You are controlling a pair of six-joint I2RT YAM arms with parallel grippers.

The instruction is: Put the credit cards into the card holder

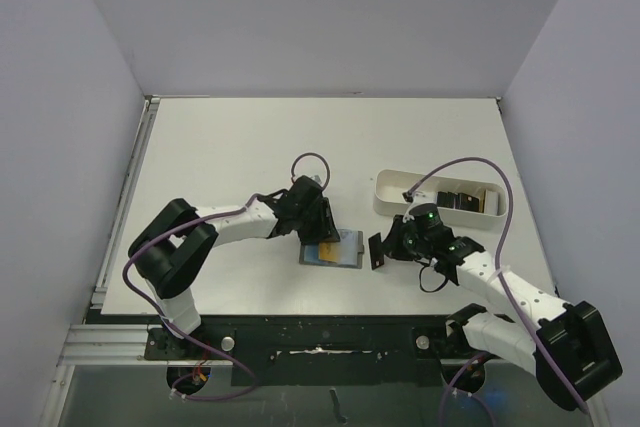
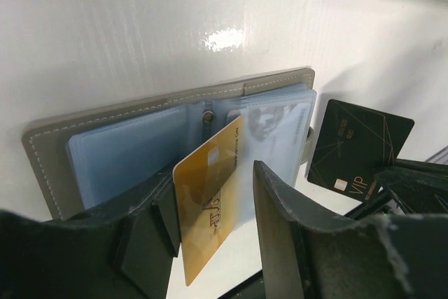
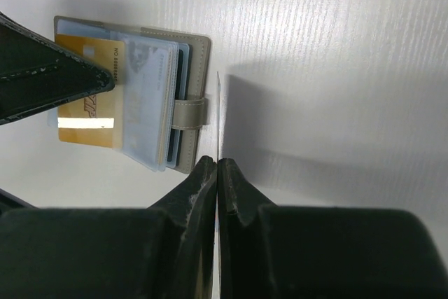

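Observation:
The card holder [image 1: 345,249] lies open on the table, grey-edged with clear blue sleeves and a gold card [image 2: 203,173] at it. My left gripper is over the holder, part open, its fingers either side of that gold card; whether they touch it I cannot tell. My right gripper is shut on a black card held on edge just right of the holder; in the right wrist view it shows as a thin upright line.
A white tray [image 1: 390,192] with dark cards and a pale block stands behind my right arm. The table's left and back areas are clear.

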